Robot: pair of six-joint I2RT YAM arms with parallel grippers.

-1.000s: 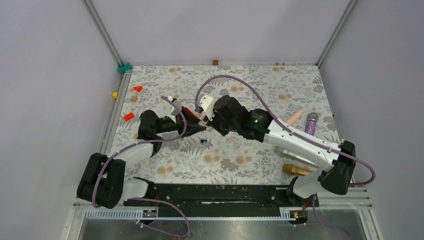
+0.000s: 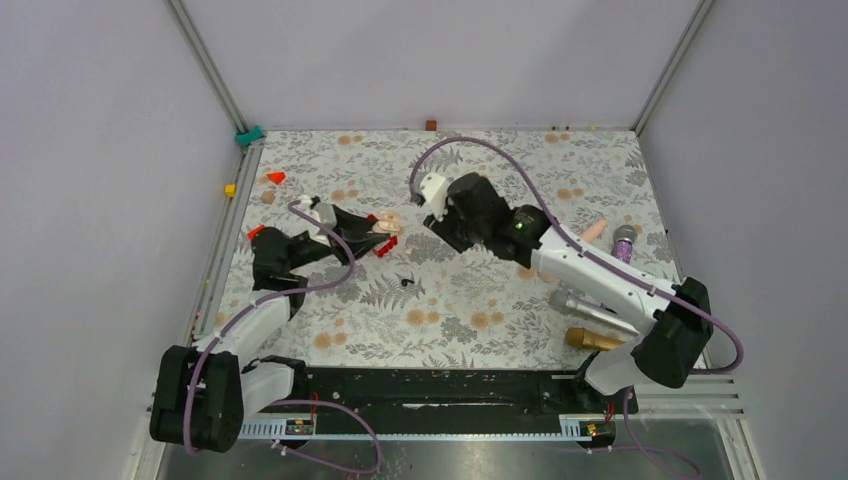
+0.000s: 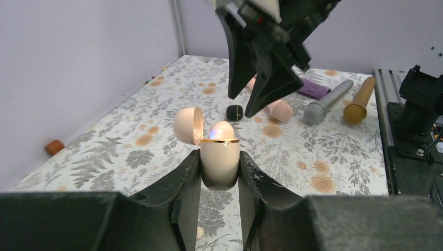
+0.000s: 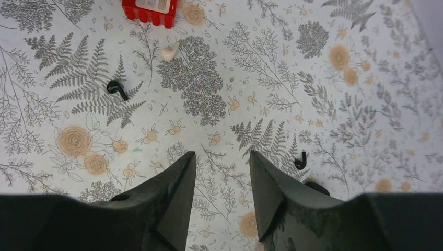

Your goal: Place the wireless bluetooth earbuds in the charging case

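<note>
My left gripper is shut on a cream charging case [image 3: 219, 166], whose lid [image 3: 185, 125] stands open, with a glossy pale piece [image 3: 221, 130] showing at its top. My right gripper hangs to the right of the case, part open with nothing between its fingers, pointing down at the mat. In the right wrist view, a white earbud [image 4: 170, 52] lies near a black earbud [image 4: 117, 89], and a second black earbud [image 4: 301, 161] lies further right.
A red holder [image 4: 149, 10] lies behind the loose earbuds. Microphone-like cylinders [image 3: 358, 102] and a purple one [image 3: 313, 89] lie along the mat's right side. A small black case [image 3: 234, 112] sits on the mat. The middle front is clear.
My two grippers have drawn apart: the left one moved left with the case, and the right one moved up and to the right, away from it.
</note>
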